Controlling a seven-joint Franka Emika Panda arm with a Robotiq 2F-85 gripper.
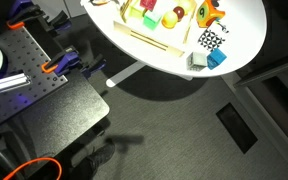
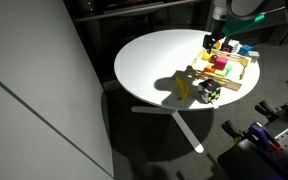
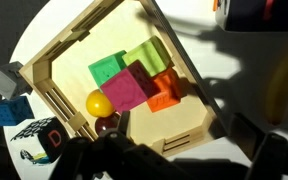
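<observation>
A wooden tray point(image 3: 56, 98) on the white round table holds a magenta cube point(image 3: 130, 88), a green cube point(image 3: 106, 67), a lime block point(image 3: 147, 56), an orange block point(image 3: 164, 92), an orange-yellow ball point(image 3: 99, 103) and a dark red ball point(image 3: 106, 124). My gripper stands open over the tray's near side in the wrist view, its dark fingers wide apart. Nothing shows between them. The magenta cube lies ahead of the fingertips, apart from them. In exterior view 1 the tray point(image 1: 149, 38) is cut off at the top edge.
Outside the tray lie a blue cube point(image 3: 12, 110), a grey cube point(image 3: 8, 80) and a black patterned cube point(image 3: 39, 140). A yellow banana point(image 2: 182, 88) and another dark cube point(image 2: 209, 91) rest on its other side. The table's left half point(image 2: 144, 65) is bare.
</observation>
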